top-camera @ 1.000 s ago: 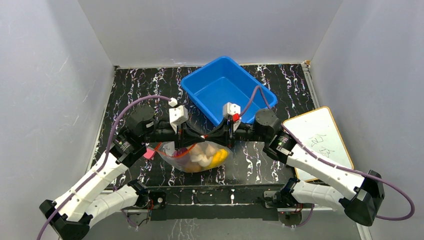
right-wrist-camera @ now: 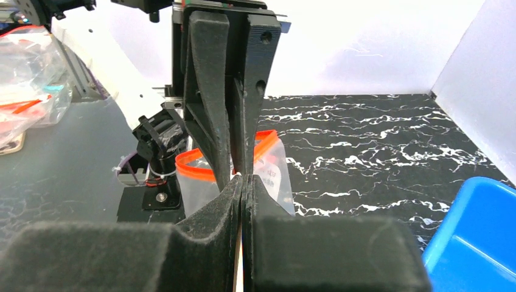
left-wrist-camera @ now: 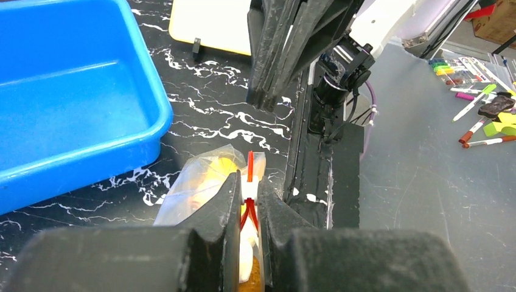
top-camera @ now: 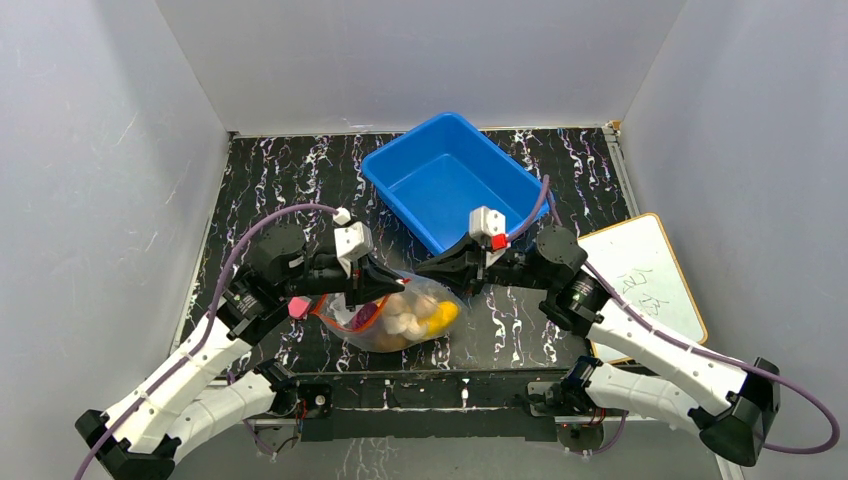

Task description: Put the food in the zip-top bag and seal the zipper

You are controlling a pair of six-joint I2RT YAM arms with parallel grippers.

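Note:
A clear bag [right-wrist-camera: 277, 173] with an orange-red zipper strip [top-camera: 346, 325] lies in front of the arms. Inside it are a yellow item [top-camera: 441, 318], pale rounded pieces [top-camera: 404, 324] and something purple [top-camera: 362, 317]. My left gripper [top-camera: 403, 287] is shut on the white zipper slider [left-wrist-camera: 249, 190]; a red strip end [left-wrist-camera: 250, 160] sticks out beyond the slider. Up and to the right of it, my right gripper is shut, with nothing between its fingers. The red strip end is apart from those fingertips.
Behind the grippers stands an empty blue bin [top-camera: 450, 180]. A whiteboard [top-camera: 648, 285] lies at the right. Dark marbled table is clear on the far left. A pink object [top-camera: 299, 307] sits by the bag's left side.
My right gripper has moved right and up, away from the slider; the red strip end that was at its fingertips is now outside them. My left gripper still has the slider, slightly lower.

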